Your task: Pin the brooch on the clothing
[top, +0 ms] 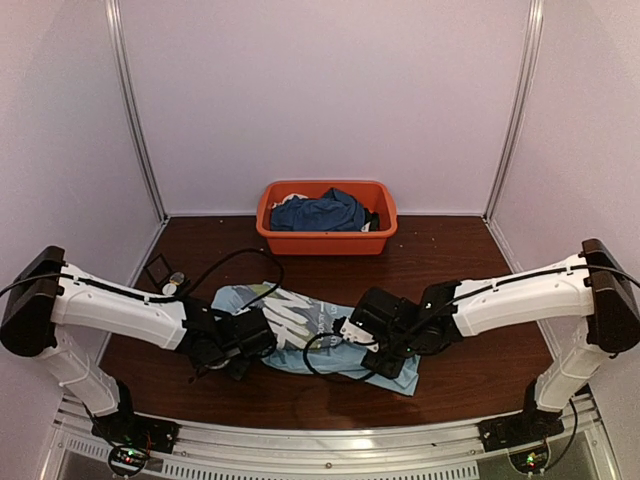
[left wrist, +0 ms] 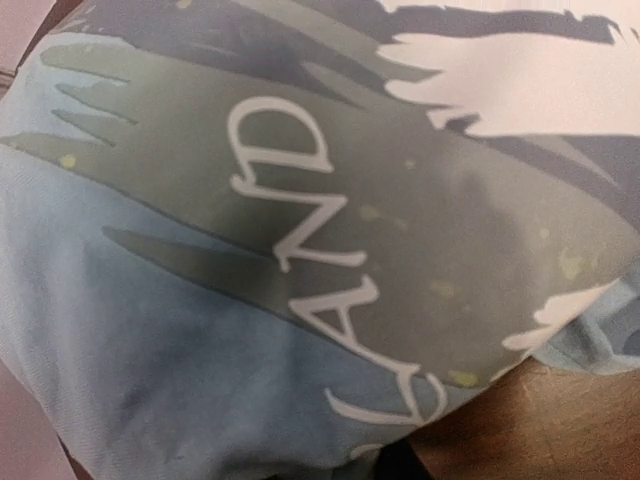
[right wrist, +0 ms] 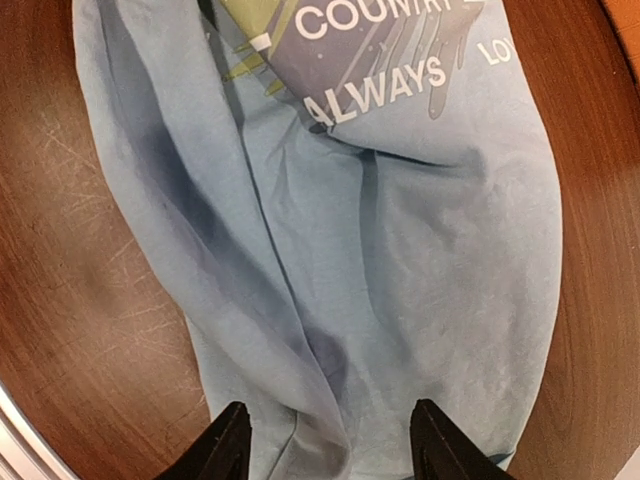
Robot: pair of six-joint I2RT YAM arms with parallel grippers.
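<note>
The light blue garment [top: 292,315], printed in grey, white and green, lies folded on the table beneath both arms. Its lettering [left wrist: 325,230] fills the left wrist view closely, and a dark tip [left wrist: 400,465] at the bottom edge may be part of my left gripper [top: 240,368]; the fingers are hidden. Over the garment's right end, my right gripper is open, its fingers [right wrist: 228,445] on either side of a raised fold, not closed on it. No brooch can be made out on the cloth; a small pale round item [top: 176,281] sits at the left.
Beside that round item stands a dark frame-like object [top: 158,270]. An orange bin [top: 326,243] holding dark blue cloth is at the back. Bare wood [top: 450,250] lies right of the bin, and white walls close in the sides.
</note>
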